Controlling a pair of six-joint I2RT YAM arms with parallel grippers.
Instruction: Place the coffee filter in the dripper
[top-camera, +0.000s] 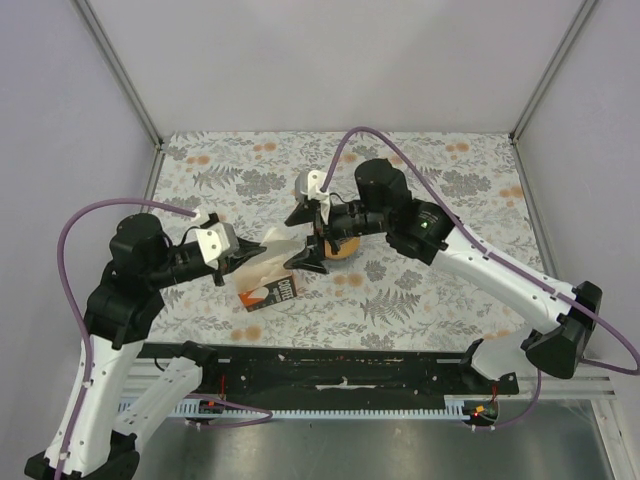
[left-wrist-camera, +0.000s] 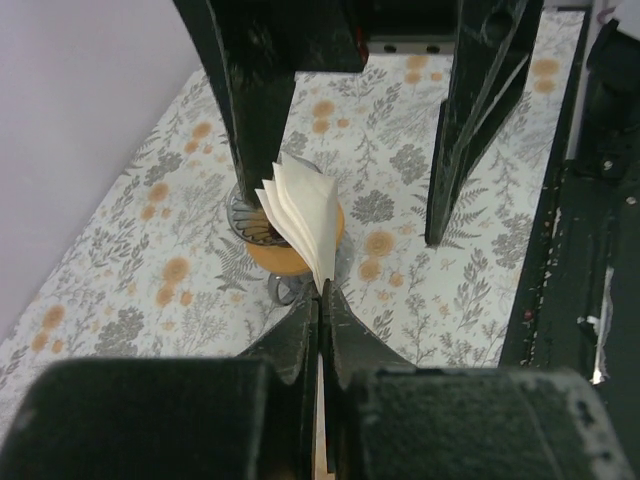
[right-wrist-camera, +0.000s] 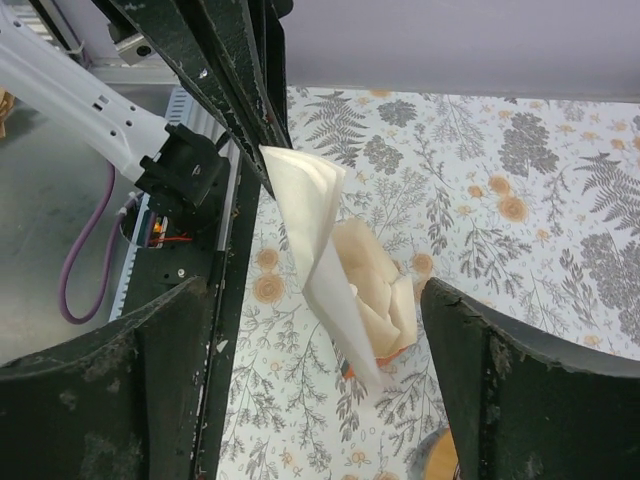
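A white paper filter (left-wrist-camera: 305, 215) is gripped at its folded edge by my left gripper, which is shut on it above the box of filters. In the right wrist view the same filter (right-wrist-camera: 315, 230) hangs between the open fingers of my right gripper (top-camera: 305, 236). The box (top-camera: 268, 295) holds more pale filters (right-wrist-camera: 385, 300). The dripper (left-wrist-camera: 250, 220), on an orange base, stands behind the right gripper's fingers in the left wrist view.
The floral table (top-camera: 440, 300) is clear at the right and back. A dark strip with cables runs along the front edge. Grey walls bound the sides and back.
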